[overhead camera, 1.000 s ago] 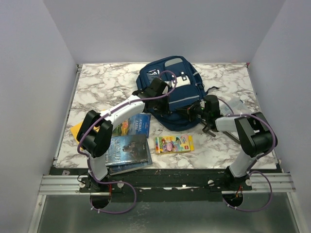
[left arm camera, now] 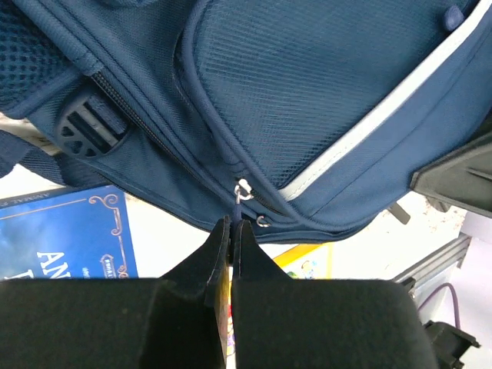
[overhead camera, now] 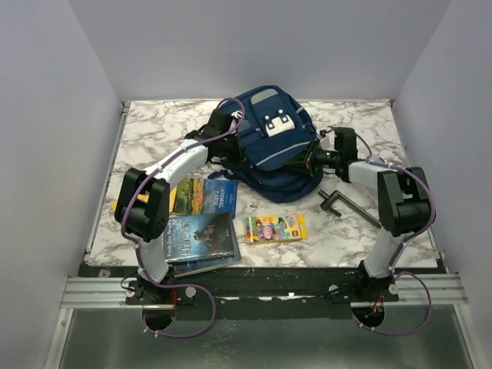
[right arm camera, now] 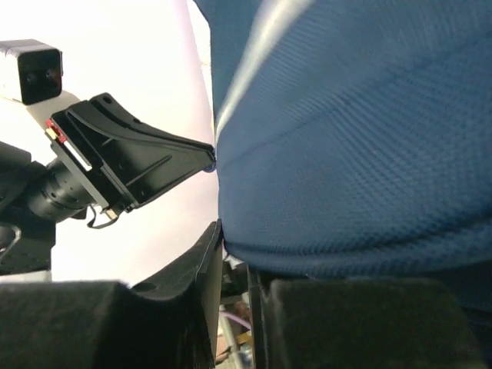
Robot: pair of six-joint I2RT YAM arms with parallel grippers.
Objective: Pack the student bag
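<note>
The navy bag (overhead camera: 268,132) lies at the back middle of the table, its front panel and pale stripe facing up. In the left wrist view a metal zipper pull (left arm camera: 243,189) sits on the bag's seam, its thin cord running down between the fingertips of my left gripper, which is shut on it. My right gripper stands partly open at the bag's right side, a gap showing between its fingers. The bag's fabric edge passes right over the right fingertips, and I cannot tell whether any cloth lies between them.
Books lie at the left: a blue one (overhead camera: 220,197) and a dark one (overhead camera: 198,237) on top of another. A yellow colourful box (overhead camera: 275,228) lies in front of the bag. A grey angled tool (overhead camera: 350,206) rests at the right. Front middle-right table is clear.
My left gripper has moved left along the bag's front. The right gripper has shifted slightly right and back. The bag's lower part has shifted a little left; books and box have stayed put.
</note>
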